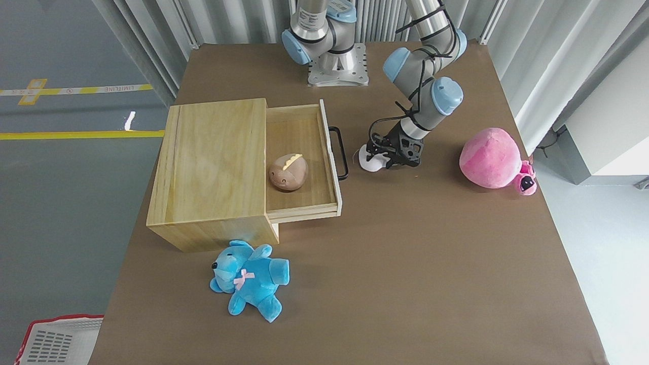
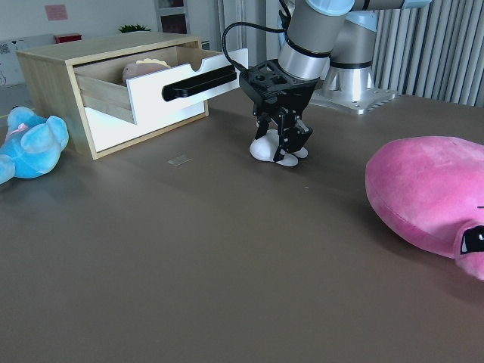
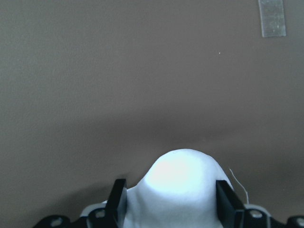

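My gripper is down at table level, right of the open drawer, with its two black fingers on either side of a small white plush [image 3: 175,175]; it is still open around it. In the front view this white plush [image 1: 368,158] is partly hidden under the gripper. In the left view it rests on the table [image 2: 227,249] between the fingers.
A wooden box [image 1: 207,158] has its drawer out, holding a brown plush [image 1: 287,173]. A blue bear [image 1: 255,280] lies in front of it, a pink plush [image 1: 490,157] to the right. The front table area is clear.
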